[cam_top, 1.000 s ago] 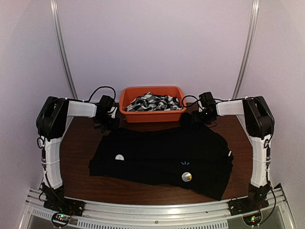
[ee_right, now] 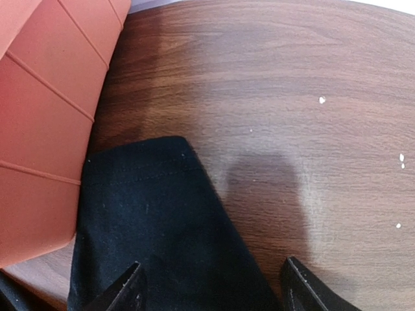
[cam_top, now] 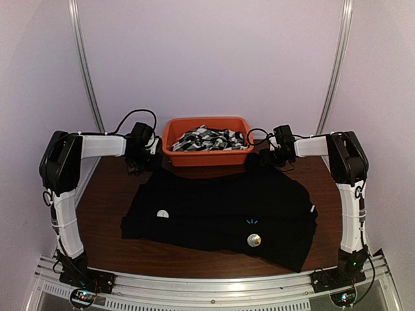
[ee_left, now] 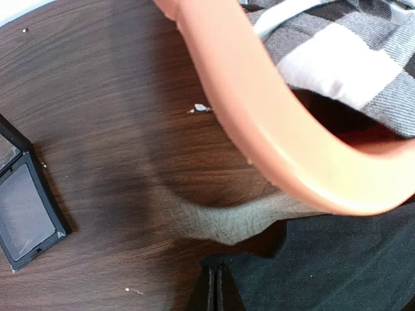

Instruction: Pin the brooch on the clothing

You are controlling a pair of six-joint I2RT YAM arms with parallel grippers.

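Note:
Black clothing (cam_top: 214, 201) lies spread over the table, its upper corners reaching toward both arms. A round shiny badge (cam_top: 254, 240), perhaps the brooch, sits on its lower right, below small blue marks. On the left of the cloth is a white half-round patch (cam_top: 163, 214). In the left wrist view my left gripper is shut on a corner of the black cloth, which rises from the table at the fingertips. My right gripper stands open above the other upper corner, its fingers wide apart and the cloth's edge passing between them.
An orange bin (cam_top: 207, 159) holding checkered cloth (cam_top: 209, 138) stands at the back centre, close to both grippers. Left of my left gripper lies a black-framed case (ee_left: 29, 207). Bare table (cam_top: 104, 201) shows at the left and along the front.
My left gripper has risen with the cloth corner in it, and the bin's rim now shows from above.

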